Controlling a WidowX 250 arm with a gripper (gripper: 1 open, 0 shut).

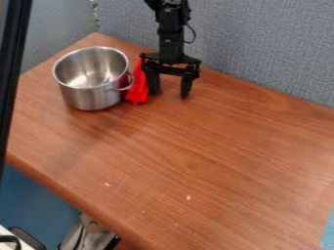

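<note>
A steel pot (pixel 89 88) with side handles stands at the back left of the wooden table. A red cloth-like item (pixel 137 90) lies right against the pot's right side, partly hidden behind it and by my gripper. My black gripper (pixel 170 86) is low over the table just to the right of the red item, its two fingers apart. Whether anything is between them is hard to tell at this size.
The wooden tabletop (pixel 196 171) is clear across the middle and right. Grey padded walls (pixel 261 49) stand behind it. A dark post runs along the far left edge of the view.
</note>
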